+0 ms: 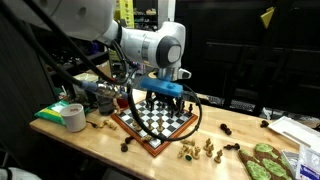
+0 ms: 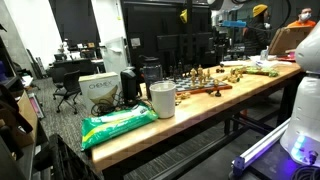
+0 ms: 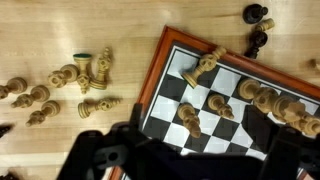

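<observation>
A chessboard [image 1: 170,118] with a reddish-brown border lies on the wooden table, and my gripper hovers above it. In the wrist view its two dark fingers [image 3: 122,148] stand wide apart at the lower edge, one on each side. A light wooden chess piece [image 3: 189,119] lies on the board in the gap seen between them, at a lower level. Nearby on the board are a short piece [image 3: 219,104] and a longer lying piece [image 3: 204,66]. More wooden pieces [image 3: 270,100] cluster at the right. Nothing shows held in the gripper.
Several loose wooden pieces [image 3: 83,72] lie on the table beside the board, with dark pieces [image 3: 257,38] off another edge. A white mug [image 1: 73,117], a green bag [image 2: 118,125] and a green-brown mat [image 1: 262,162] also occupy the table.
</observation>
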